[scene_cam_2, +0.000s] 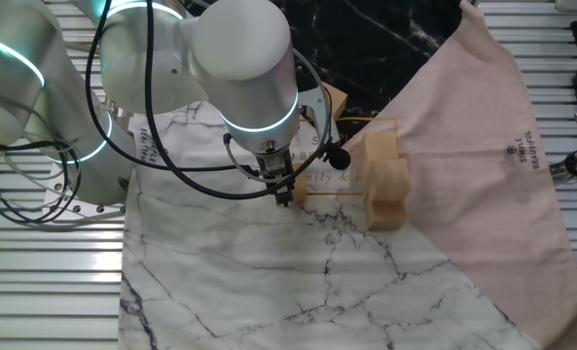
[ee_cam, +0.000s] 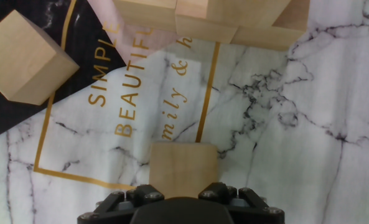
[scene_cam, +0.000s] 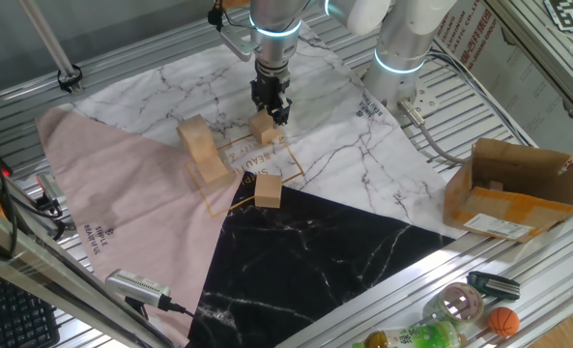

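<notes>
A light wooden block lies on the white marbled cloth, directly at my gripper. In the wrist view my two dark fingers stand apart, overlapping the near part of this block. Whether they press on its sides is hidden. Exterior view 1 has the gripper pointing down right over the block. A second block sits alone by the tip of the black cloth area. Farther left, several blocks form a group; one in the wrist view appears raised above its neighbours.
An open cardboard box stands at the right. Beyond the cloth's front right edge are a tape roll, a small orange ball and a green packet. Bare cloth surrounds the blocks.
</notes>
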